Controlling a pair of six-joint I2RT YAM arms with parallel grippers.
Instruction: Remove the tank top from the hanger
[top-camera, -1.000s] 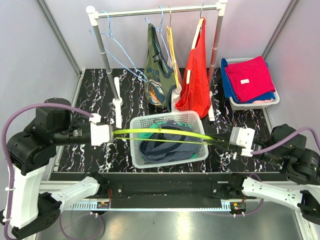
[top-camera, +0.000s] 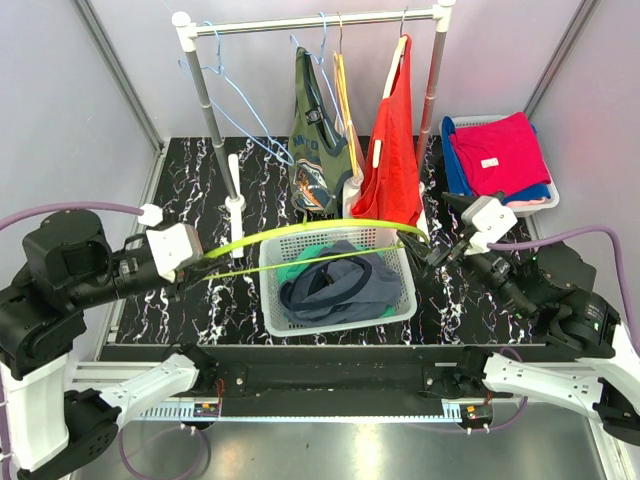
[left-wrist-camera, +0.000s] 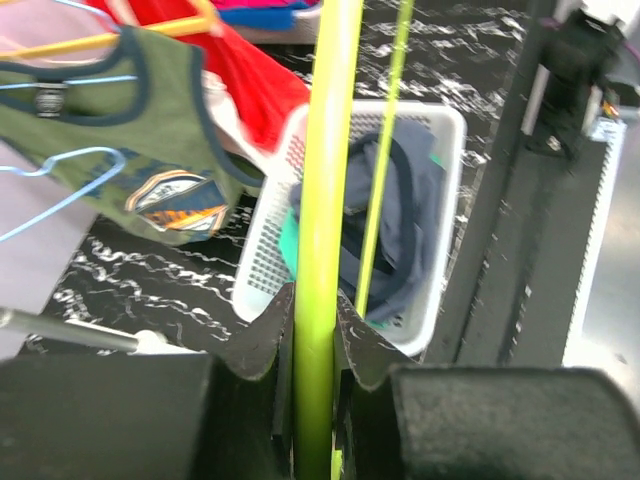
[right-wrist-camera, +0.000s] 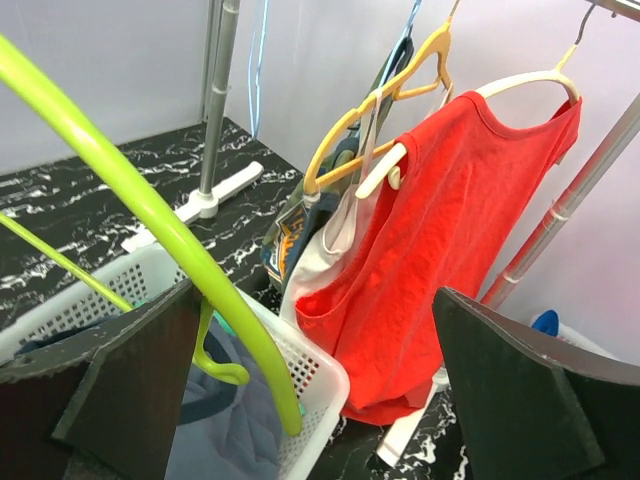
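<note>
My left gripper (top-camera: 205, 265) is shut on a lime-green hanger (left-wrist-camera: 325, 180), held level above the basket. The hanger's far end reaches my right gripper (top-camera: 425, 250), whose fingers stand apart; in the right wrist view that end (right-wrist-camera: 150, 205) passes by the left finger. No garment hangs on it. On the rack hang an olive tank top (top-camera: 315, 150) on a blue hanger, a pale top on a yellow hanger, and a red tank top (top-camera: 390, 150) on a cream hanger.
A white basket (top-camera: 410, 300) with grey and green clothing stands below the hanger. A second basket with folded pink and blue clothes (top-camera: 500, 160) is at the back right. The rack's rail (top-camera: 270, 24) carries an empty blue hanger at left.
My right gripper has risen and turned toward the rack, and the hanger's right end has shifted upward. My left gripper has moved slightly left and tilted.
</note>
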